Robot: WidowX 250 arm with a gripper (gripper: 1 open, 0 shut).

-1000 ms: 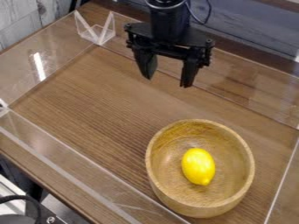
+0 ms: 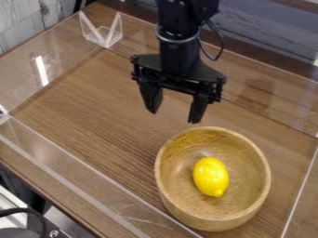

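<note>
My black gripper [image 2: 174,108] hangs over the middle of the wooden table, open, its two fingers spread wide apart with nothing seen between them. Below and to the right of it sits a round tan bowl [image 2: 169,173] holding a yellow egg-shaped object [image 2: 211,178], which looks like a lemon. The gripper is above and behind the bowl, apart from it.
The wooden table [image 2: 74,112] is mostly clear on the left and at the right rear. Clear plastic pieces stand along the left edge, one at the upper left [image 2: 99,30]. A black cable lies at the lower left corner.
My gripper has moved toward the front of the table, nearer the bowl, and appears lower. The bowl and yellow object have not moved.
</note>
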